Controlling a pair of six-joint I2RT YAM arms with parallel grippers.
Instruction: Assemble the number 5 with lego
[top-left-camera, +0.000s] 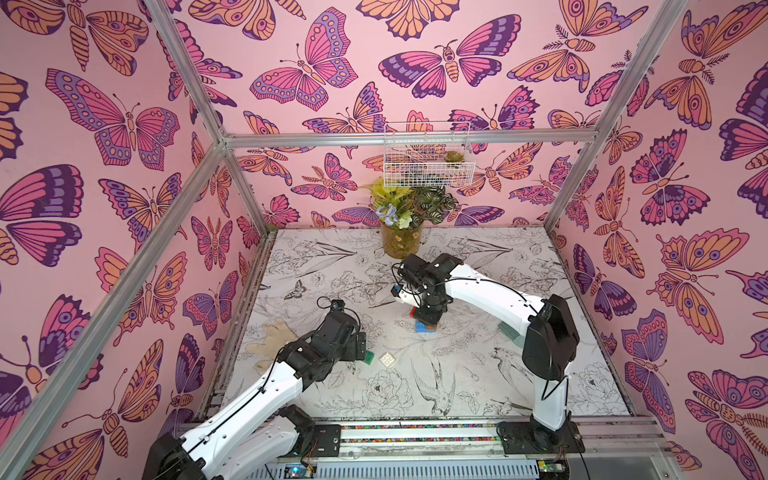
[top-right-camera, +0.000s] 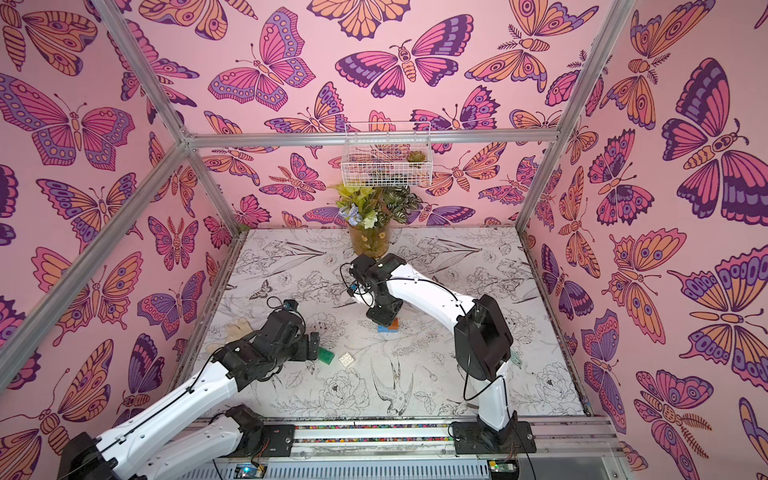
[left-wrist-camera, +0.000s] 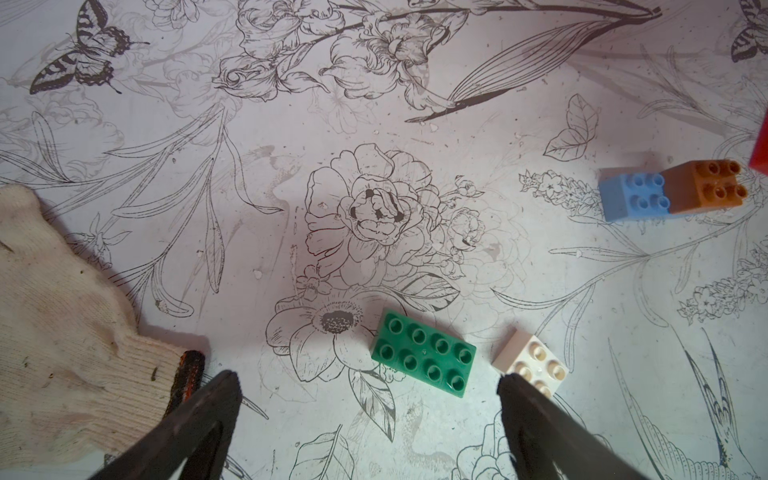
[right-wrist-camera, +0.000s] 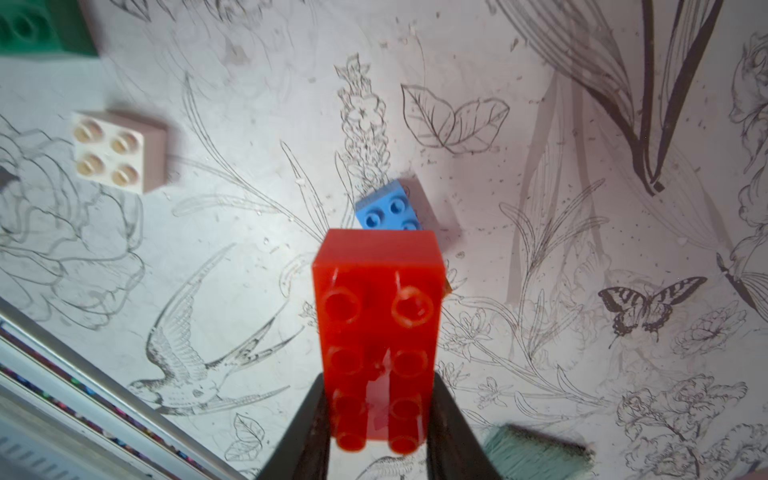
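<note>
My right gripper is shut on a long red brick (right-wrist-camera: 377, 264), its studs facing the wrist camera. It hangs above a blue brick and an orange brick, which sit side by side on the table; in the right wrist view the red brick hides most of that pair. A green brick (left-wrist-camera: 424, 353) and a smaller white brick (left-wrist-camera: 533, 364) lie apart from each other, studs up, beyond the open fingers of my left gripper. Nothing is between the left fingers.
A beige glove (left-wrist-camera: 72, 336) lies at the left of the table. A green-grey tool (right-wrist-camera: 532, 453) rests on the right side. At the back stands a plant pot (top-left-camera: 401, 240). The table's front middle is clear.
</note>
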